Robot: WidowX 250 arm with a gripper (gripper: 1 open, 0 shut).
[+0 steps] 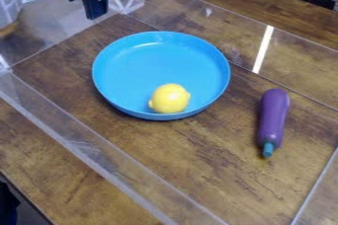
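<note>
A blue plate [152, 61] lies on the wooden table, with a yellow lemon-like object [169, 98] on its near part. A purple eggplant-like toy [272, 118] with a teal tip lies to the right of the plate. The dark gripper [93, 4] is at the top left, above and behind the plate. Whether it is open or shut is too small to tell.
Clear plastic walls run along the left and across the back left of the table [158, 170]. The near middle and the back right of the wooden surface are clear.
</note>
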